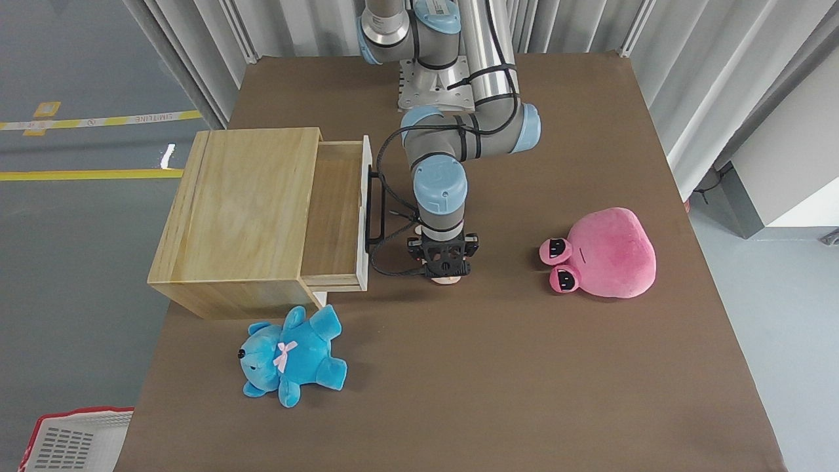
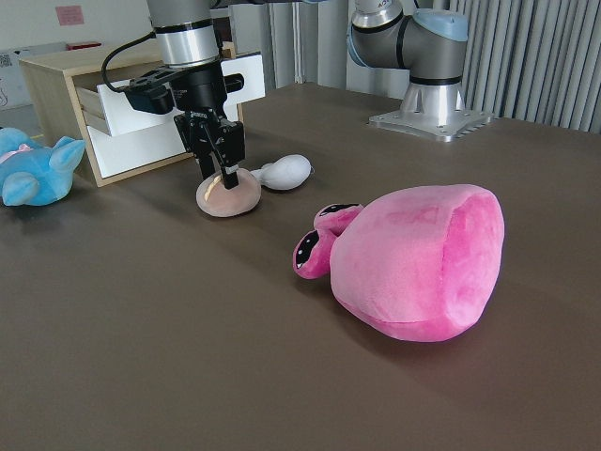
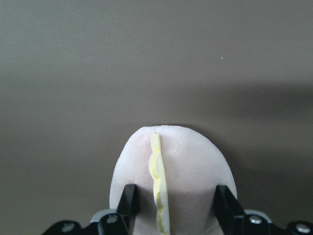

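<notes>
My black gripper (image 2: 218,169) points down at a pale pink plush (image 2: 229,195) lying on the table beside the drawer box, with a white plush part (image 2: 286,172) behind it. In the wrist view the fingertips (image 3: 128,191) stand apart on either side of the pink fabric (image 3: 195,161), which has a yellow-edged strip along it; whether they grip it I cannot tell. From the front, the gripper (image 1: 442,263) hides most of this plush.
The wooden box (image 1: 228,212) has its drawer pulled out toward me. A blue bear (image 1: 307,354) lies at the front left, a pink plush toy (image 1: 605,252) at the right. The front middle of the table is clear.
</notes>
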